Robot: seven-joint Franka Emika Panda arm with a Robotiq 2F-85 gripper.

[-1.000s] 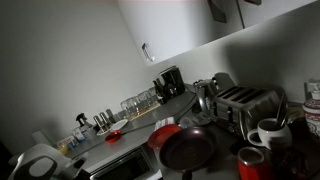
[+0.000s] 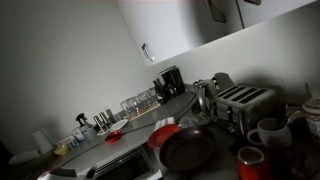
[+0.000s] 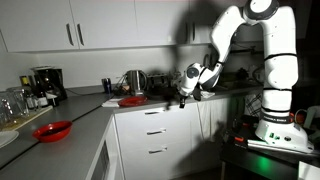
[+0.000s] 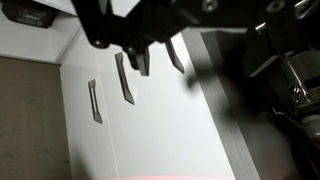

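My gripper (image 3: 184,103) is at the front edge of the counter, near the top of the white drawers (image 3: 150,125) in the second exterior view. Its dark fingers (image 4: 141,62) appear in the wrist view, against white drawer fronts with dark handles (image 4: 124,80). The fingers stand open, and no object shows between them. Whether a finger touches a handle cannot be told. At the lower left of the first exterior view, only part of the white arm (image 2: 28,157) shows. A dark frying pan (image 2: 188,148) rests on the counter beside a red dish (image 2: 163,134).
A toaster (image 2: 245,105), a white mug (image 2: 272,134) and a red can (image 2: 252,164) crowd the counter's right side in the first exterior view. Another red bowl (image 3: 52,131) lies on the left counter in the second exterior view. Floor (image 4: 30,115) is clear below the drawers.
At the lower left of the first exterior view, the arm has shifted and its gripper sits lower in the picture. The pan and other counter items have stayed in place.
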